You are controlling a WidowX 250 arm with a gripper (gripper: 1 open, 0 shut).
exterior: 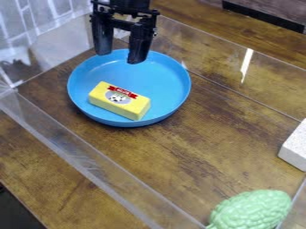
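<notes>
A blue plate (167, 89) lies on the wooden table, holding a yellow box (120, 101) with a red-and-white label in its front left part. Over the back of the plate hangs my black gripper (121, 50), its two fingers spread apart with nothing between them, behind and above the yellow box and not touching it.
A green, textured object (248, 209) lies at the front right, and a white block (295, 143) at the right edge. Clear transparent walls run along the left and back of the area. The wooden surface (198, 156) right of and in front of the plate is bare except for the green object and the white block.
</notes>
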